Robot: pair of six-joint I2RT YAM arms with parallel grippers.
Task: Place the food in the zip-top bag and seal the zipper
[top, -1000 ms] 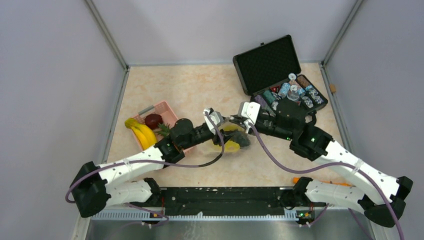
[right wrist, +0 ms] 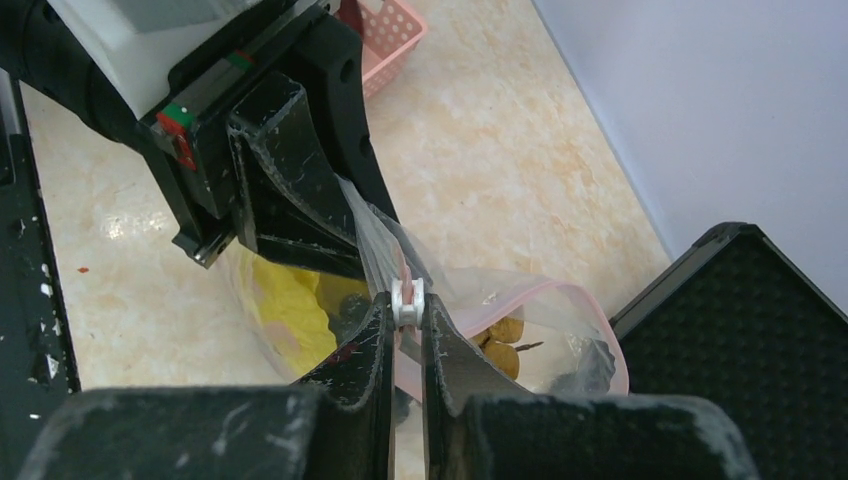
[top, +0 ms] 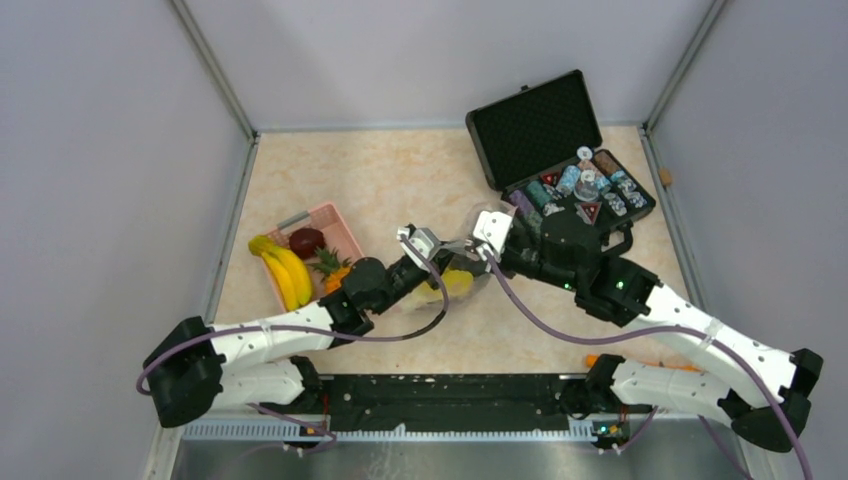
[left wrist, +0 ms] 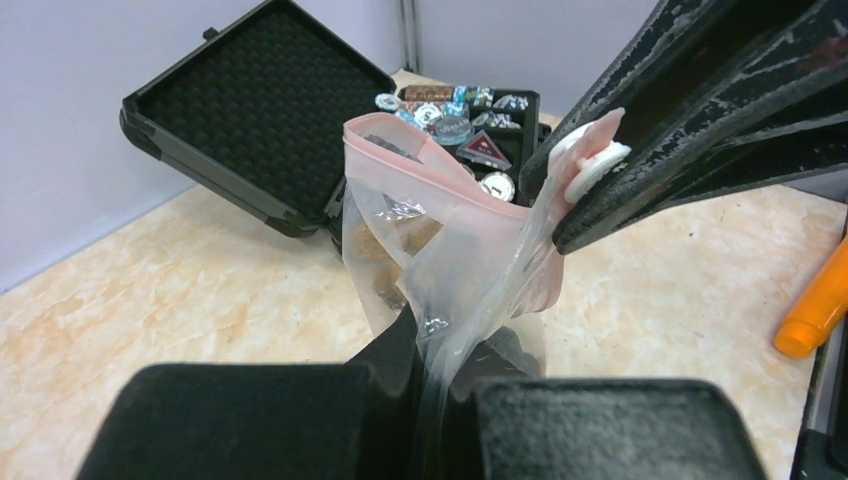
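The zip bag (left wrist: 390,230) has a pink-trimmed top; brown pieces (right wrist: 500,355) and a yellow item (right wrist: 285,310) show inside it or through its film. My right gripper is shut on the bag's white zipper slider (right wrist: 407,296). Just left of it, my left gripper is shut, with a thin strand of bag film running down between its fingers; how firmly it holds that is unclear. In the top view both grippers meet over the bag at the table's centre.
A pink basket (top: 335,225) with bananas, a dark red fruit and a pineapple stands left. An open black case (top: 530,125) of small items is behind right. An orange cylinder (left wrist: 810,300) lies right. The back-left table is clear.
My left gripper shifted slightly left. My right gripper has moved slightly left, and more of the bag shows behind it in the top view.
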